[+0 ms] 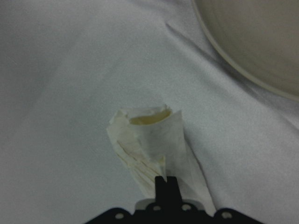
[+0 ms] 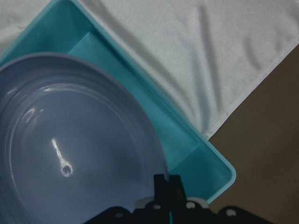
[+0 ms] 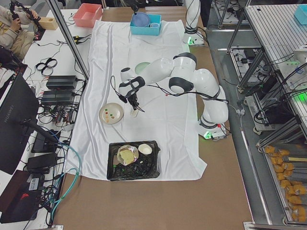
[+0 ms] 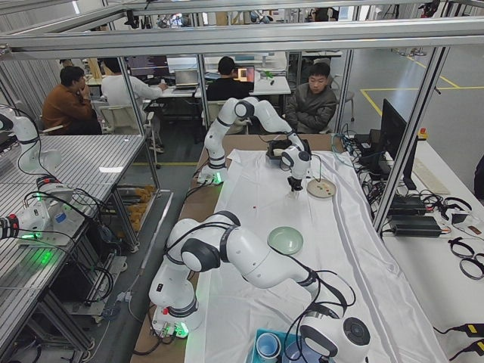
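A crumpled white paper [image 1: 140, 144] lies on the cloth beside a cream plate [image 1: 252, 42], with my left gripper low over it, fingertips together at its lower part; whether paper is pinched between them I cannot tell. In the right wrist view, my right gripper is shut on the rim of a blue plate [image 2: 79, 135], which is over a teal bin [image 2: 205, 158] at the cloth's edge. In the camera left view, the blue plate [image 3: 140, 19] is in that bin's area at the top, near a small blue cup [image 3: 154, 26].
A black tray [image 3: 133, 173] with a bowl and foil container stands at one end of the cloth. A green plate [image 4: 285, 240] lies mid-cloth, and the cream plate [image 3: 110, 113] holds small pieces. The cloth's sides are largely clear.
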